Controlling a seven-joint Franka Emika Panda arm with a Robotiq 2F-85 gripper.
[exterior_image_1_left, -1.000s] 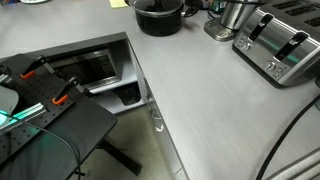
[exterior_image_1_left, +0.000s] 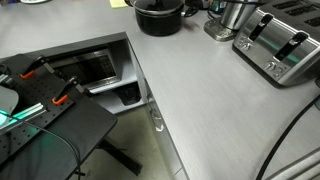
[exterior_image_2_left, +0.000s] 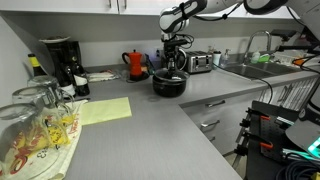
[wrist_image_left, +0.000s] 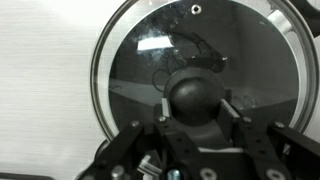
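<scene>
A black pot (exterior_image_2_left: 168, 88) stands at the back of the counter, and part of it shows at the top edge of exterior view 1. Its round glass lid (wrist_image_left: 135, 75) has a steel rim and fills much of the wrist view. My gripper is shut on the lid's black knob (wrist_image_left: 195, 88), with a finger on each side of it. In exterior view 2 the arm reaches down over the pot from above. Whether the lid touches the pot's rim all round cannot be made out.
A steel toaster (exterior_image_1_left: 280, 40) stands right of the pot in exterior view 1, with a metal jug (exterior_image_1_left: 228, 18) between. Exterior view 2 has bottles (exterior_image_2_left: 80, 80), glasses on a patterned towel and a yellow sheet (exterior_image_2_left: 105, 110) at left. The counter's front is clear.
</scene>
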